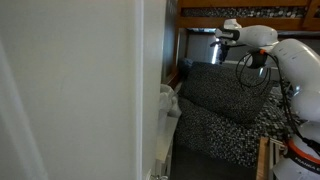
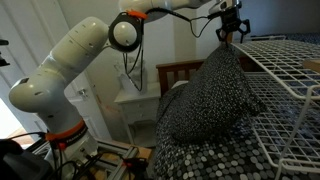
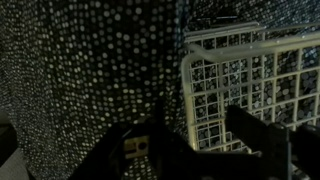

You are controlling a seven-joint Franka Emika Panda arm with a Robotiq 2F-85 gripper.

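Observation:
A dark speckled cloth [image 2: 205, 105] hangs in a tall peak over the white wire rack [image 2: 290, 115], its top close under my gripper [image 2: 228, 34]. Seen from exterior view 1, the gripper [image 1: 220, 44] is high at the upper right, above the dark cloth [image 1: 225, 90]. In the dim wrist view the cloth [image 3: 95, 65] fills the left side and white wire bars [image 3: 235, 50] the right. The dark fingers [image 3: 255, 130] look apart there. Whether they touch the cloth cannot be made out.
A wooden frame [image 2: 180, 72] stands behind the cloth. White drawers [image 2: 138, 110] are by the back wall. A pale panel [image 1: 75, 90] blocks the left of exterior view 1. Dark floor [image 1: 205, 165] lies clear in front of the cloth.

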